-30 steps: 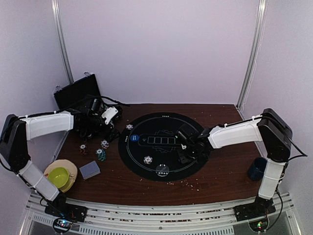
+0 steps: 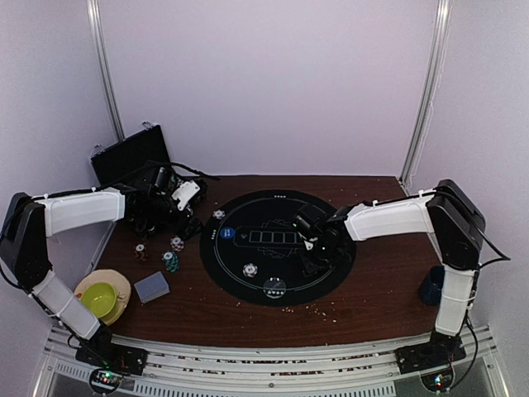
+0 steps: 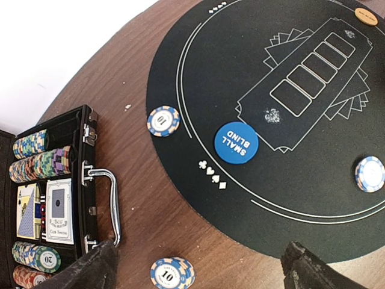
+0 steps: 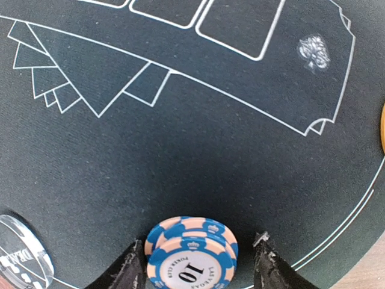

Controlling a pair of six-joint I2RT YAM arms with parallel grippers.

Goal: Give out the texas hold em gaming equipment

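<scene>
In the right wrist view, a small stack of blue-and-peach 10 chips sits between the fingers of my right gripper. A gap shows on the chips' right side, so the fingers are parted around them, low over the black poker mat. My left gripper is open near the chip case, and blue 10 chips show on the wood between its fingers. On the mat lie the blue SMALL BLIND button, a 10 chip by the edge and another chip.
A clear DEALER-marked disc lies left of the right gripper, an orange button at the mat's right side. Near the left arm are a blue card deck and a green bowl. A dark cup stands right.
The right arm has shifted slightly to the left over the mat. The left arm, the case and the loose chips look unmoved.
</scene>
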